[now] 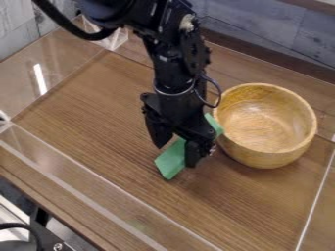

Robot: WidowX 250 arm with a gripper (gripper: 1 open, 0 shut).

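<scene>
A green object (170, 167) lies on the wooden table, partly hidden beneath my black gripper (178, 145), whose fingers point down on either side of its middle. The gripper looks open, with the green object between or just under the fingertips; whether they touch it is unclear. A yellow bowl (281, 108) sits just to the right of the gripper.
The wooden table (78, 127) is clear on the left and at the front right. A grey wall (275, 29) runs along the back. A dark cable shows at the lower left edge.
</scene>
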